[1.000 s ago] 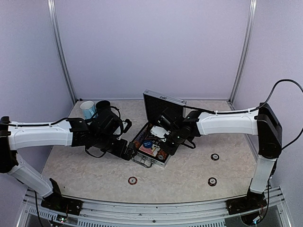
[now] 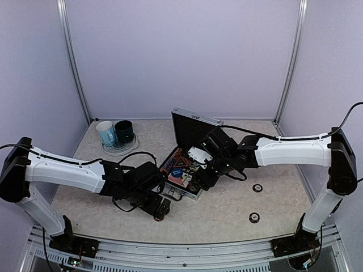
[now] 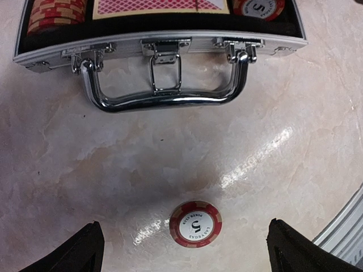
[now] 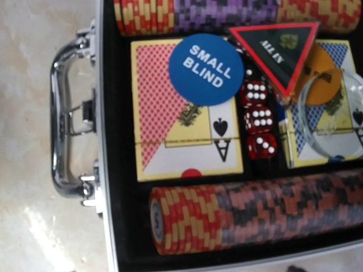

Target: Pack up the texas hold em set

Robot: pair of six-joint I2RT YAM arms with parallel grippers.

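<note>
The open silver case (image 2: 191, 196) stands mid-table with its lid raised. Inside, the right wrist view shows a red card deck (image 4: 156, 90), a blue small blind disc (image 4: 207, 69), a triangular all-in marker (image 4: 278, 48), red dice (image 4: 259, 120) and a row of chips (image 4: 255, 209). In front of the case handle, a loose red chip (image 3: 195, 224) lies flat on the table. My left gripper is open above it, a finger to either side, nothing held. Over the case's right side hangs my right gripper (image 2: 201, 182); its fingers are mostly out of view.
Two dark chips, one farther back (image 2: 257, 187) and one nearer (image 2: 254, 217), lie on the right of the table. A light blue mug (image 2: 105, 132) and a black mug (image 2: 124, 131) stand back left. The front right table is otherwise clear.
My left gripper has come forward from beside the case handle to the loose red chip. The right arm has shifted slightly to the right over the case.
</note>
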